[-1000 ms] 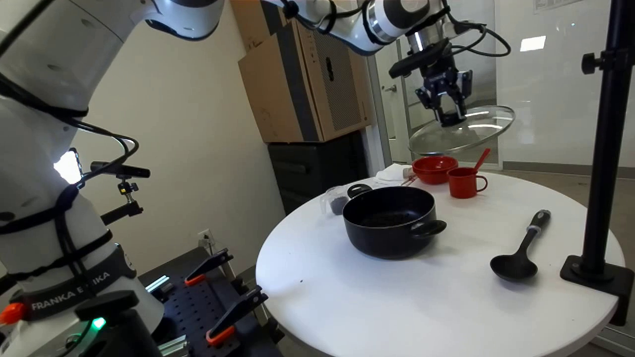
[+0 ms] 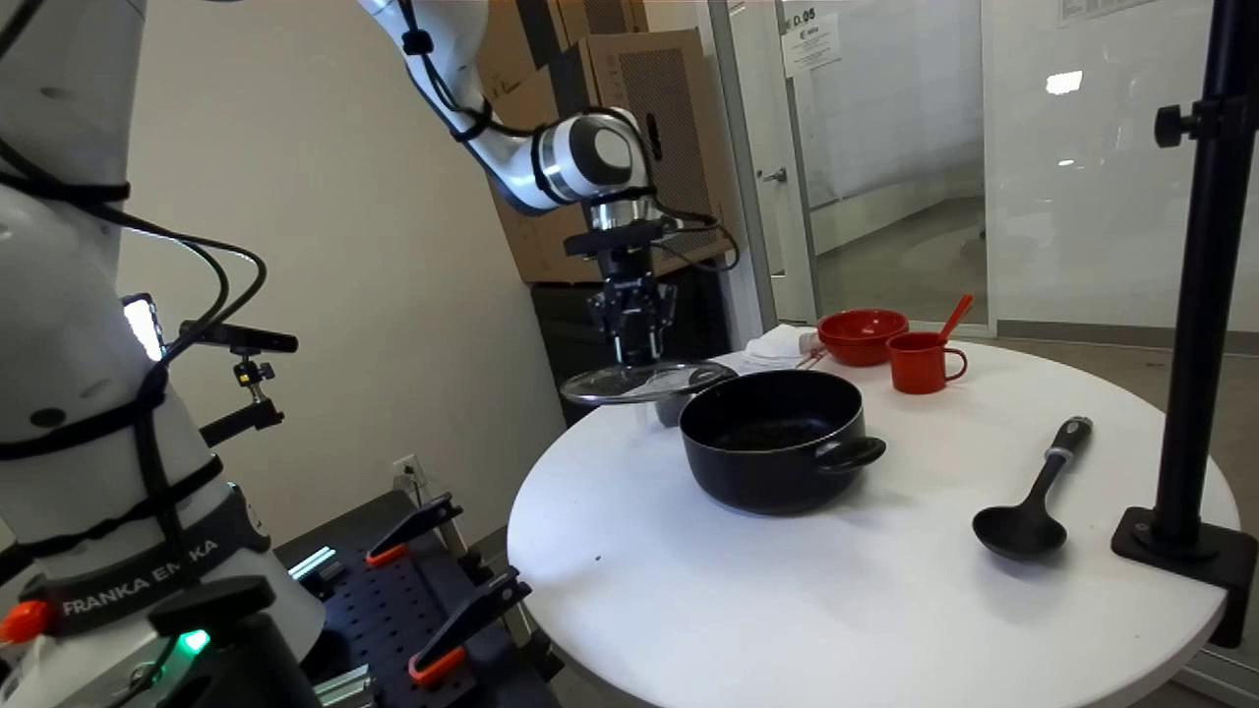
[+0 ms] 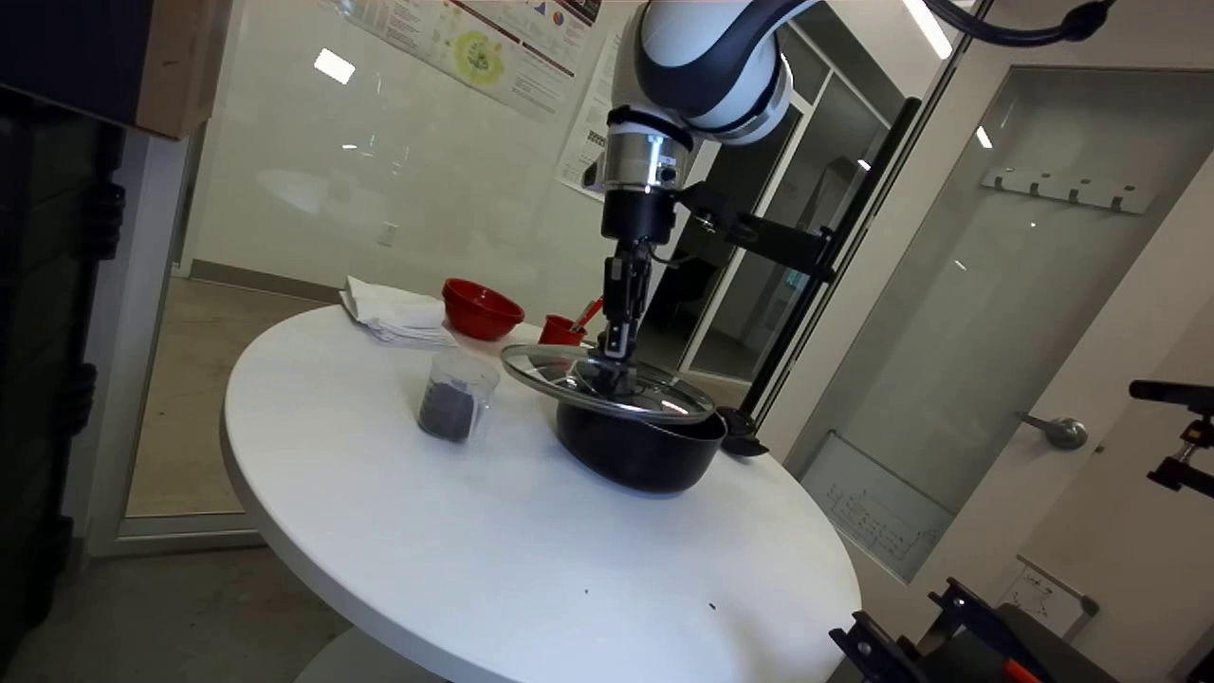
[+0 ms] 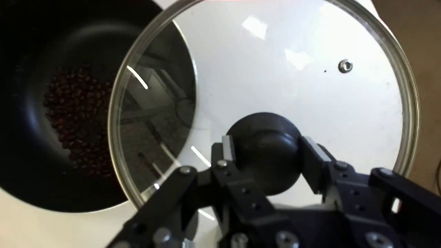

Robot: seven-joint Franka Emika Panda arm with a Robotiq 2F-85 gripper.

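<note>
My gripper is shut on the round black knob of a clear glass lid with a metal rim. In exterior view 1 the lid hangs above the table, left of the black pot, and the gripper points down onto it. The pot stands uncovered, and in the wrist view dark red beans lie on its bottom. Part of the lid overlaps the pot's edge in that view. From exterior view 2 the lid hides much of the pot.
A clear beaker with dark contents stands near the lid. Behind are a red bowl, a red mug and a white cloth. A black ladle lies to the right by the pole. The table's front is clear.
In exterior view 1, the arm has carried the lid left and down, from above the red bowl to the pot's left side. The lid is flatter now; the pot has not moved.
</note>
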